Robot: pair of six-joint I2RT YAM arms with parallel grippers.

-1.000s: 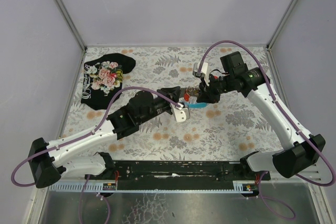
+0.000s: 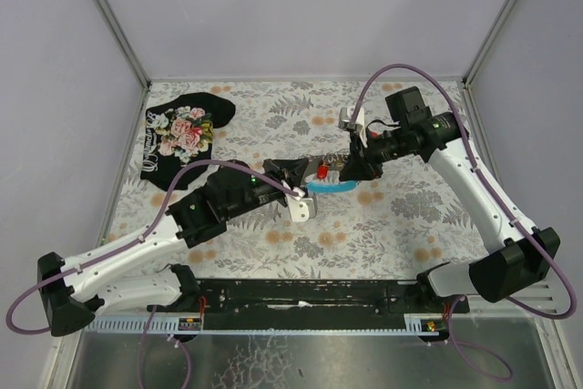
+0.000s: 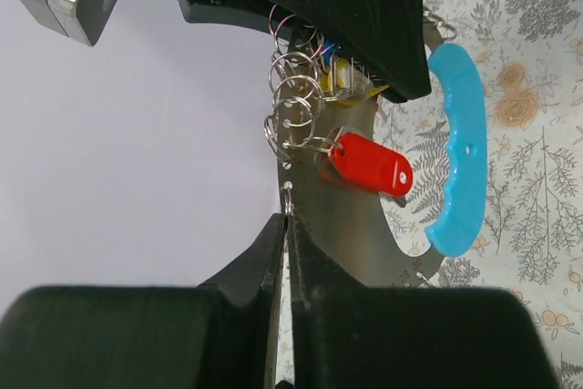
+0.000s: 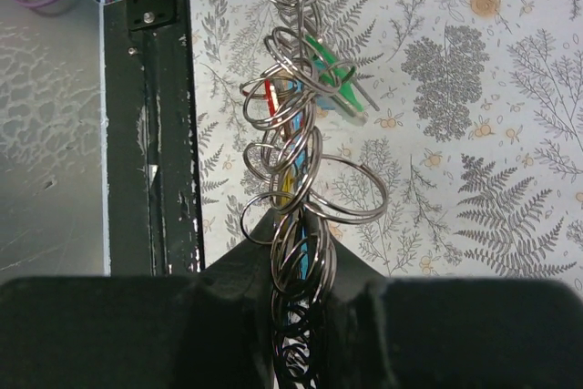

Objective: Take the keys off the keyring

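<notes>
In the top view my right gripper (image 2: pixel 357 157) is shut on a metal holder strung with many rings and keys, beside my left gripper (image 2: pixel 301 175). The left wrist view shows the holder's plate (image 3: pixel 342 234), a red key tag (image 3: pixel 369 163) and a light-blue grip (image 3: pixel 463 152). My left gripper is shut at the plate's near side, with at most a thin ring at its tips. In the right wrist view a column of rings (image 4: pixel 301 179) runs into my right gripper, with a green tag (image 4: pixel 342 75) behind.
A black floral cloth bag (image 2: pixel 182 138) lies on the left of the patterned mat (image 2: pixel 273 107). The mat's back and lower middle are otherwise clear. Dark rails (image 2: pixel 301 293) run along the front edge.
Both arms have shifted slightly, the right gripper a little upward in the top view, and more of the light-blue grip shows between the grippers.
</notes>
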